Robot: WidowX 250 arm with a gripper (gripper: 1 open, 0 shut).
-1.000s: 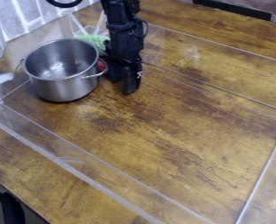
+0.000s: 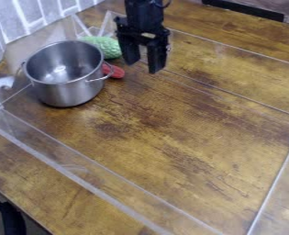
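Note:
A steel pot [image 2: 63,72] sits on the left of the wooden table. Behind it lies a green and white cloth-like item [image 2: 100,46], and a small red object [image 2: 112,71] rests beside the pot's right rim. The black gripper [image 2: 144,53] hangs above the table, right of these items and higher than the red object. Its fingers are open, with a clear gap between them.
The wooden table [image 2: 195,147] is clear across the middle and right. A pale wall lines the back left, and clear plastic edges run along the table.
The gripper has risen from low beside the pot toward the back, uncovering the red object and more of the green item. The pot looks unmoved.

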